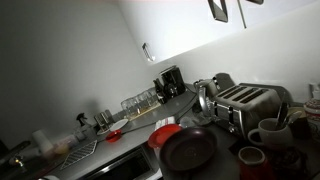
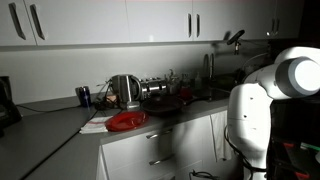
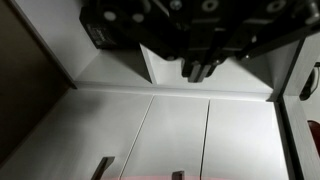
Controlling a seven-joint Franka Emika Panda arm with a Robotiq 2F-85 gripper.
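My gripper is shut in the wrist view, and nothing shows between its fingers. Below it in that view are pale cabinet fronts with dark handles. A pale recess behind the gripper holds a dark boxy item at upper left. The white robot arm rises at the right in exterior view 2; I cannot make out the gripper clearly there. On the counter are a dark frying pan, a red plate, a silver toaster and a white mug.
Upper cabinets hang along the wall. A kettle stands behind the red plate. A red mug sits near the pan. Glasses and a dish rack lie farther along. The left counter is largely clear.
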